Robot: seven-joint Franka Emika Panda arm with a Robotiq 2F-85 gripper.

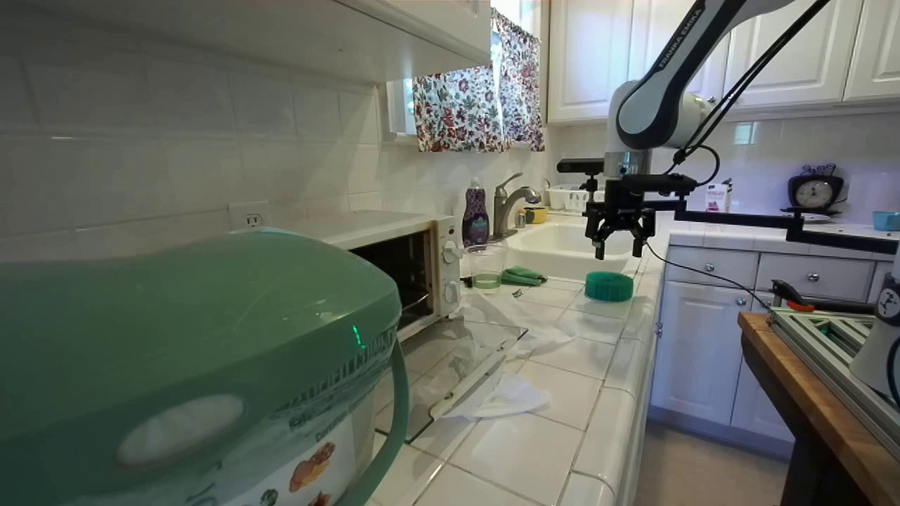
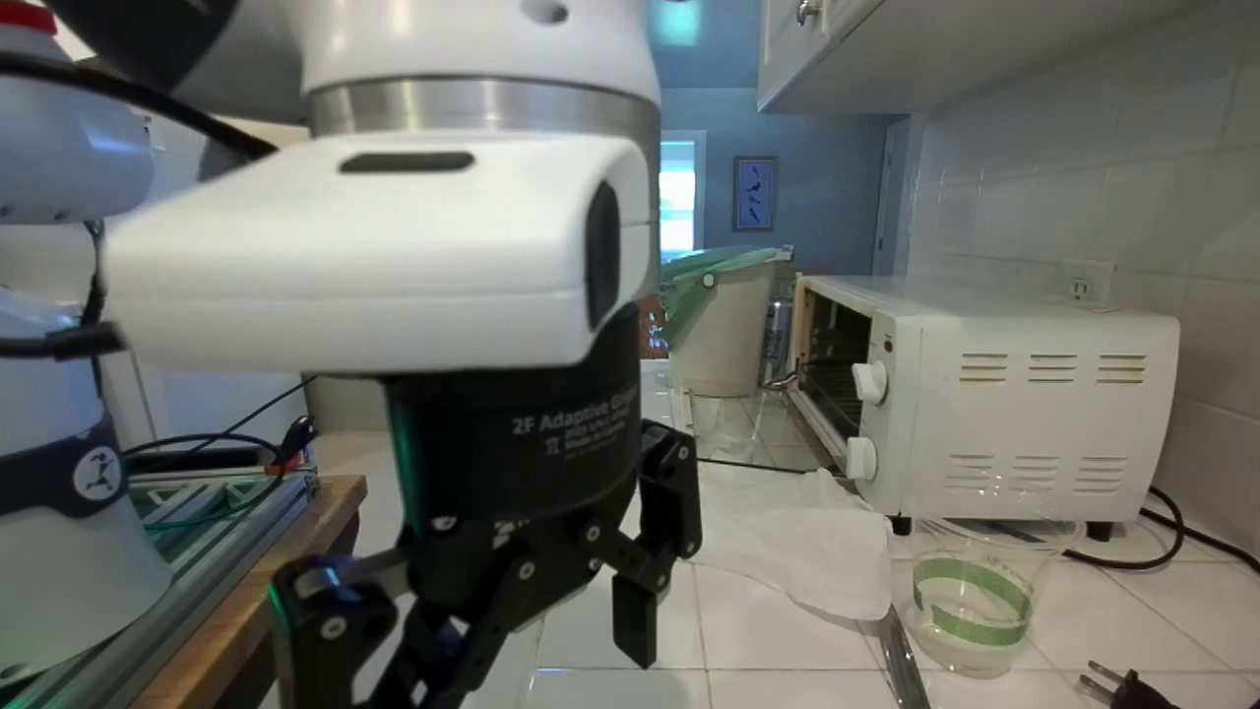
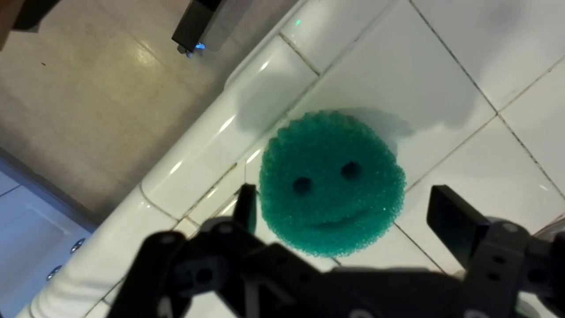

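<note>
A round green sponge [image 3: 332,204] with a smiling face, two eye holes and a scalloped top edge lies on the white tiled counter, close to its rounded front edge. In exterior view 1 the same sponge [image 1: 609,287] sits in front of the sink. Above it hangs my gripper [image 1: 617,253], pointing down and open, with a clear gap down to the sponge. From the wrist, the sponge appears between the two spread fingers of the gripper, nearer the left one. Exterior view 2 shows the gripper [image 2: 490,674] large and close; the sponge is out of sight there.
A toaster oven [image 2: 1016,378] stands against the wall, its glass door lowered over the counter. Near it are a clear cup [image 2: 975,603], a white paper towel [image 2: 803,538] and a green cloth [image 1: 523,277]. A large green-lidded container [image 1: 194,337] fills the near left.
</note>
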